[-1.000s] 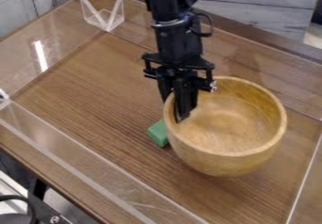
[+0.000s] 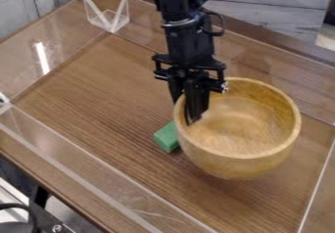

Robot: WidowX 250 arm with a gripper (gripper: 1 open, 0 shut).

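The black robot arm reaches down from the top centre, its gripper (image 2: 191,104) shut on the near-left rim of a large tan bowl (image 2: 238,139), which is tilted toward the camera. A small green block (image 2: 167,137) lies on the wooden table just left of the bowl, partly hidden behind it. The fingertips are partly hidden at the rim.
The wooden table (image 2: 78,110) is clear to the left and at the front. A clear acrylic V-shaped stand (image 2: 109,12) stands at the back left. A marbled wall runs along the back right, and a black cable lies at the lower left edge.
The gripper and bowl have shifted very slightly, with a little more of the green block's surroundings showing. Otherwise little differs.
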